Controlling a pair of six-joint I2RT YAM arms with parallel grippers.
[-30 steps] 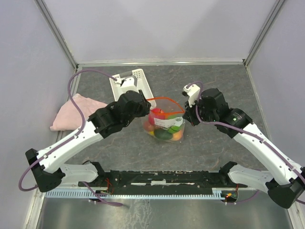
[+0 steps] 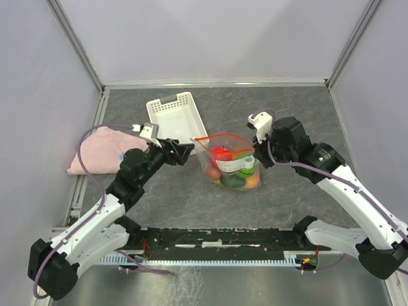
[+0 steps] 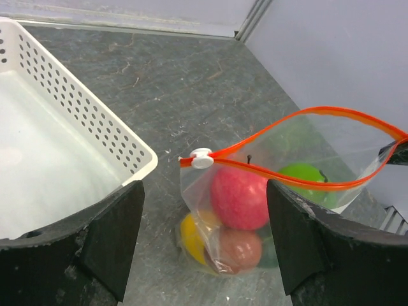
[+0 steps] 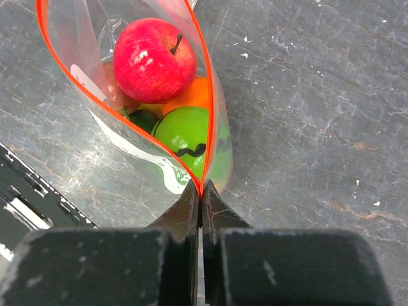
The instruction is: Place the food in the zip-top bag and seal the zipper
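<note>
The clear zip bag point(image 2: 211, 159) with an orange rim holds a red apple point(image 4: 155, 60), a green ball-like fruit point(image 4: 183, 135) with a drawn moustache, an orange point(image 2: 253, 181) and other produce. Its mouth gapes open. My right gripper is shut on the bag's right corner, where the two orange edges meet between the fingertips. The white zipper slider point(image 3: 202, 158) sits at the opposite corner of the rim. My left gripper stands open by that corner, apart from the bag, with nothing between its fingers.
An empty white perforated basket point(image 2: 176, 118) stands behind the bag, close to the left gripper. A pink cloth point(image 2: 102, 153) lies at the far left. The grey table point(image 2: 287, 210) is free in front and to the right.
The left gripper has backed off leftward from the bag's left corner and is now open. The right gripper has shifted slightly right, and the bag has moved right with it.
</note>
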